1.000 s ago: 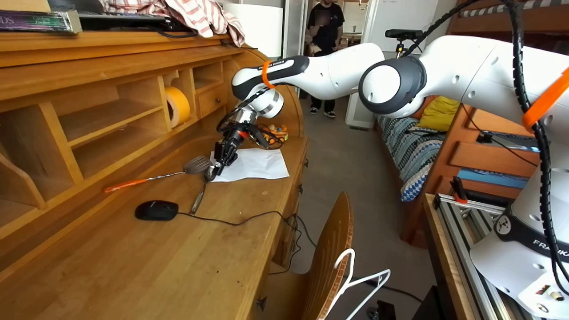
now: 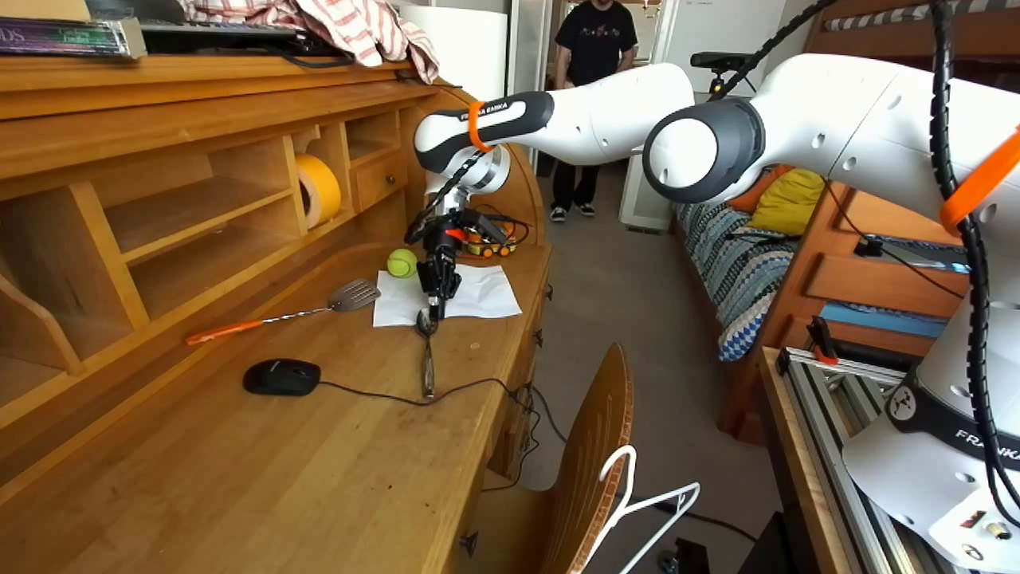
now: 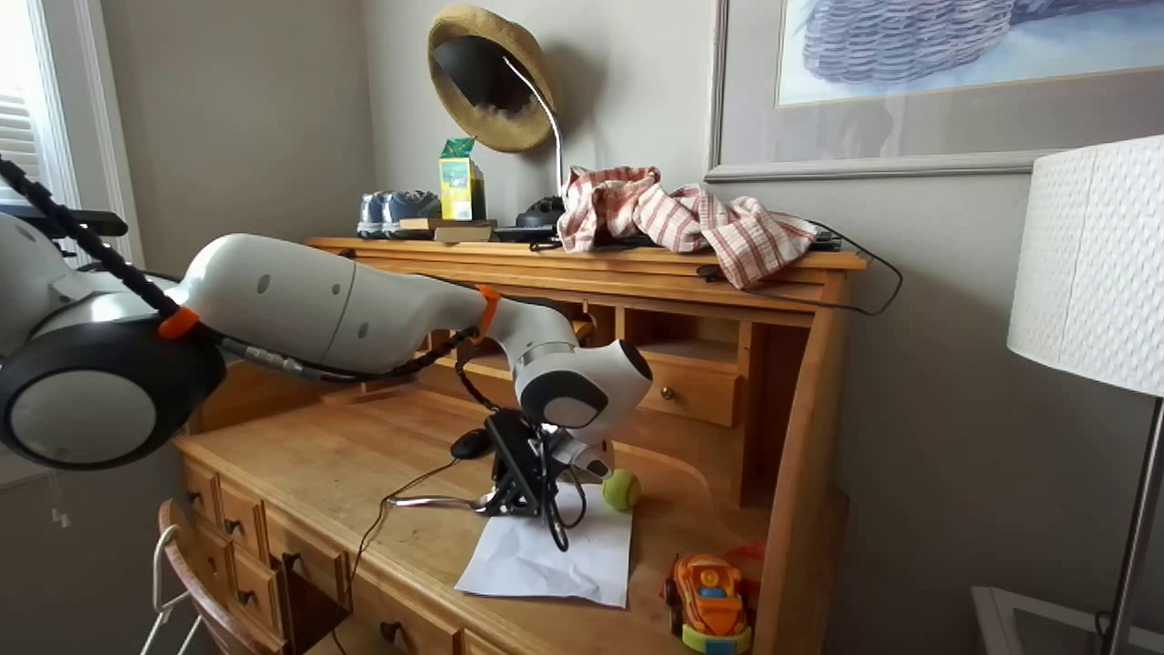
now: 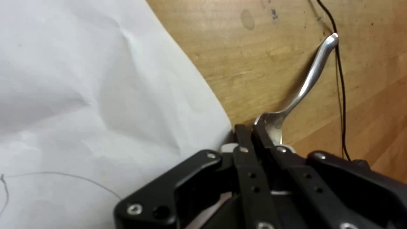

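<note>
A metal spoon point(image 2: 427, 367) lies near the right side of the desk, its handle towards the front of exterior view 1. My gripper is shut at the spoon's bowl end, with the rim apparently pinched between the fingertips. In the wrist view the spoon's handle point(image 4: 311, 78) runs up and right from the fingers, and part of the bowl is hidden behind them. Exterior view 2 shows the gripper point(image 3: 493, 504) low over the desk by the paper's edge. A white sheet of paper point(image 2: 484, 295) lies beneath and beside the gripper.
A tennis ball point(image 2: 402, 263) sits by the paper. A spatula point(image 2: 287, 316) and a black mouse point(image 2: 282, 377) lie to the left; the mouse cable point(image 2: 464, 387) crosses near the spoon's handle end. A toy car point(image 3: 711, 599) stands by the desk's side wall. The front desktop is clear.
My gripper and the spoon have shifted right across the desk, away from the spatula. The spoon's handle now points more straight towards the front. The tennis ball has come into view.
</note>
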